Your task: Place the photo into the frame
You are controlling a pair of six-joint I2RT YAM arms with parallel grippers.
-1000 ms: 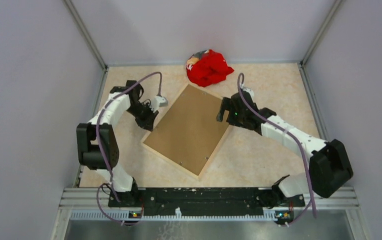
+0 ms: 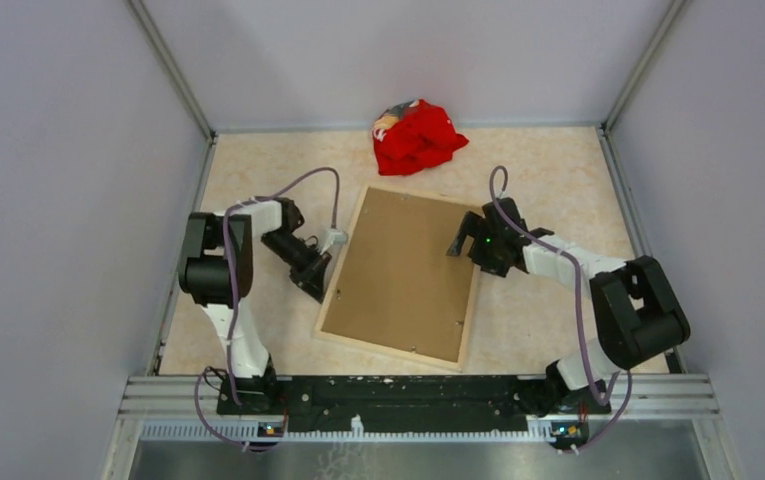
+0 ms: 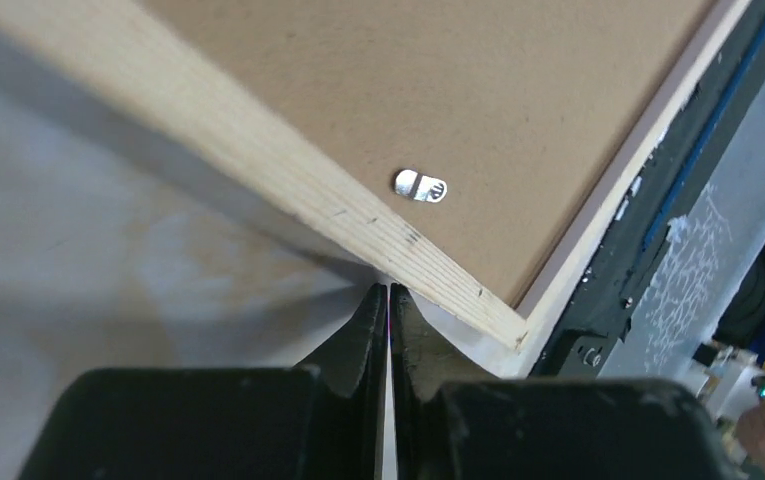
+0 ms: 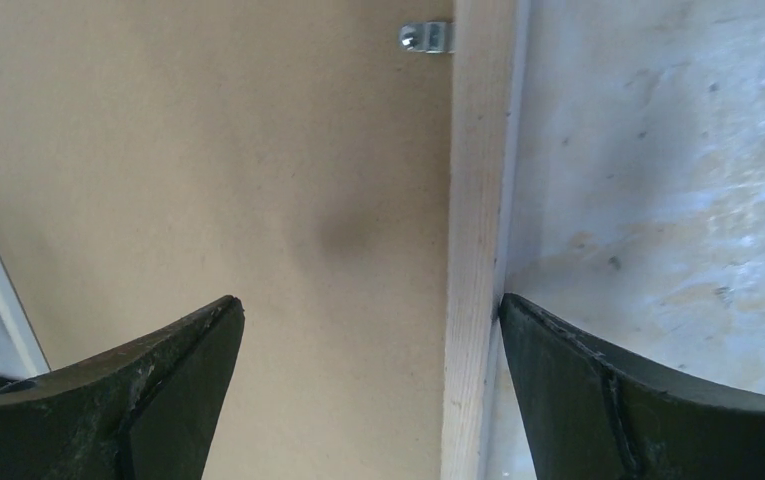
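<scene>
The wooden frame (image 2: 361, 340) lies back side up on the table, its brown backing board (image 2: 405, 270) inside the rim and small metal clips (image 3: 420, 186) around the edge. No photo can be seen in any view. Close by the frame's left rim, near its lower left corner, is my left gripper; its fingertips are together with nothing showing between them. My right gripper stands open over the right rim (image 4: 476, 200): one finger (image 4: 173, 370) is above the board, the other (image 4: 578, 390) close against the rim's outer side.
A red cloth (image 2: 419, 138) lies bunched at the back of the table, behind the frame. Table surface is bare to the left and right of the frame. The frame's lower edge comes near the table's front edge.
The frame has turned counterclockwise as seen from above, and its lower end has swung left to right and it is straighter now. Both grippers shifted slightly, the left one toward the front.
</scene>
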